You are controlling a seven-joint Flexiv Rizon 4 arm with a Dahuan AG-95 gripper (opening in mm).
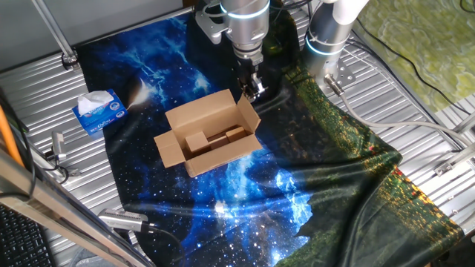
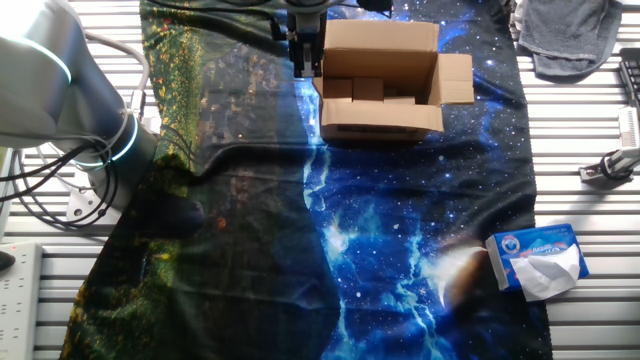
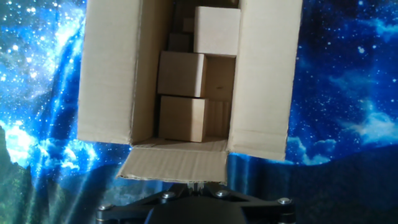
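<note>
An open cardboard box (image 1: 223, 157) stands on the dark, galaxy-print cloth, its flaps folded outward. Inside it lie several plain wooden blocks; the wrist view shows a pale block (image 3: 217, 31) farther in and two blocks, a middle block (image 3: 180, 73) and a near block (image 3: 181, 118), stacked along the left wall. My gripper is just outside the box's short end, by the near flap (image 3: 177, 163). Its fingertips meet, with nothing visible between them. From the second exterior view, the gripper (image 2: 307, 72) hangs beside the box's left end.
A blue tissue box (image 1: 101, 113) sits at the cloth's left edge. A grey adapter (image 1: 125, 220) with a cable lies near a metal post. Around the box the cloth (image 2: 260, 260) is largely clear, with some folds. A dark towel (image 2: 570, 35) lies beyond it.
</note>
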